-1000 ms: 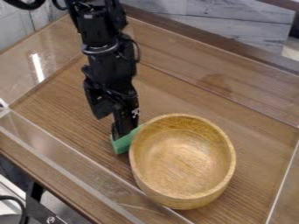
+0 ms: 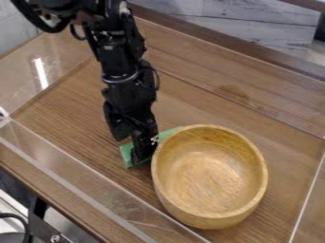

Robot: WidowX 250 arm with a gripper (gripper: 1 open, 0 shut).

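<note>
The black gripper (image 2: 135,135) of the arm hangs down from the upper left and is low over a small green object (image 2: 137,156) on the wooden table. Its fingers are at or on the green object; whether they grip it cannot be told. The green object lies against the left side of a large tan oval bowl (image 2: 210,180), which partly hides it.
The wooden table (image 2: 241,85) is clear to the right and behind the bowl, with free room also at the left. A pale board edge runs along the back. A dark cable is at the bottom left.
The gripper has come lower onto the green object. The bowl has shifted slightly right, and more of the green object shows.
</note>
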